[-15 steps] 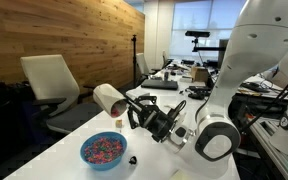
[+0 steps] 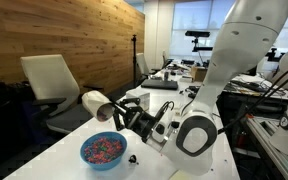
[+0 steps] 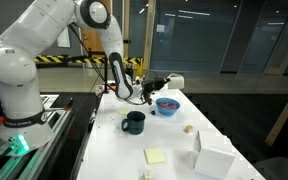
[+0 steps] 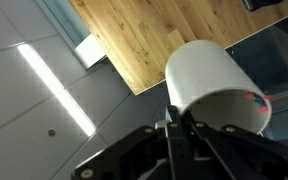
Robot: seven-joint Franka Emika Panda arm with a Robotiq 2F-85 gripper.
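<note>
A white cup (image 2: 97, 105) is tilted in my gripper (image 2: 119, 107), which is shut on it. Below the cup stands a blue bowl (image 2: 92, 147) filled with small red and other coloured pieces. From the opposite side, the cup (image 3: 174, 88) shows just above the blue bowl (image 3: 165, 110). In the wrist view the cup (image 4: 206, 72) fills the space in front of the gripper's dark fingers, its mouth facing partly toward the camera. Red and blue bits show near the mouth's right edge; whether they lie inside the cup I cannot tell.
A dark mug (image 3: 133, 123), a yellow paper square (image 3: 155, 156), a small yellowish block (image 3: 189, 129) and a white box (image 3: 214, 155) stand on the white table. An office chair (image 2: 52, 80) is behind the table. Bare tabletop lies left of the bowl in exterior view 1.
In exterior view 1 the cup has moved slightly left and down toward the bowl, with its tilt changed. The arm's wrist has turned and shifted left. The bowl has stayed in place.
</note>
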